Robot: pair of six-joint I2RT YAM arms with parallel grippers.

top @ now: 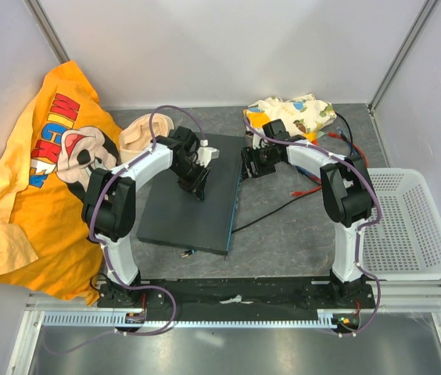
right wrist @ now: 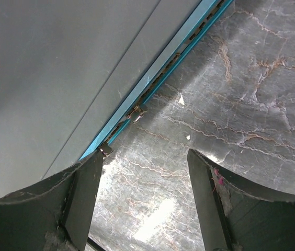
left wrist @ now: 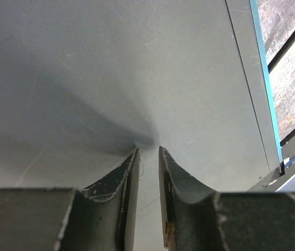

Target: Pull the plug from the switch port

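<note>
A dark grey switch box lies in the middle, a port strip along its blue-edged right side, with small metal latches in some slots. My left gripper is low over the box top, fingertips slightly apart with nothing visible between them. My right gripper is open beside the port side, over the floor. A black cable runs from that side toward the right; its plug end cannot be made out clearly.
A white basket stands at the right, red cables and patterned cloth at the back right, an orange cloth at the left, a beige container at the back left. Bare floor lies front right of the box.
</note>
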